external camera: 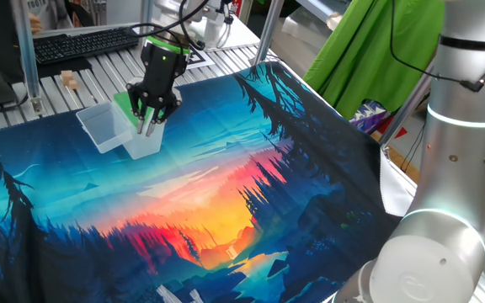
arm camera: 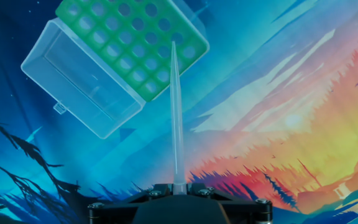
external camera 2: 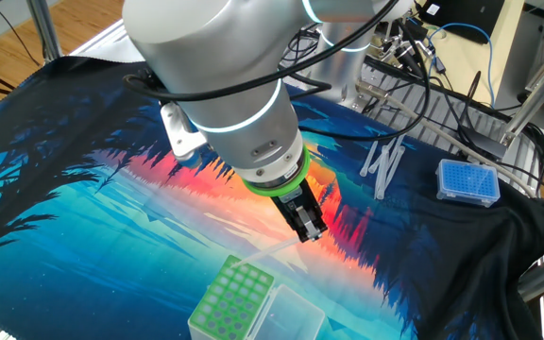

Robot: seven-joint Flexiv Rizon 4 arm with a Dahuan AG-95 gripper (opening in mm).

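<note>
A long translucent pipette tip (arm camera: 176, 124) juts from my gripper, which is shut on its wide end. In the wrist view its narrow point lies over a corner part of the green perforated rack (arm camera: 114, 37). Exterior view 2 shows the same tip (external camera 2: 270, 251) slanting from the gripper (external camera 2: 314, 236) toward the edge of the rack (external camera 2: 237, 295). Whether the point touches the rack or hangs above it, I cannot tell. The rack's clear box has its open, empty lid (arm camera: 79, 81) beside it. From exterior view 1, my gripper (external camera: 148, 130) covers much of the green rack (external camera: 125, 103).
Several loose tips (external camera 2: 383, 165) lie on the printed cloth near the robot base. A blue rack in a clear box (external camera 2: 467, 181) stands close by them. A keyboard (external camera: 87, 44) is beyond the cloth's edge. The middle of the cloth is clear.
</note>
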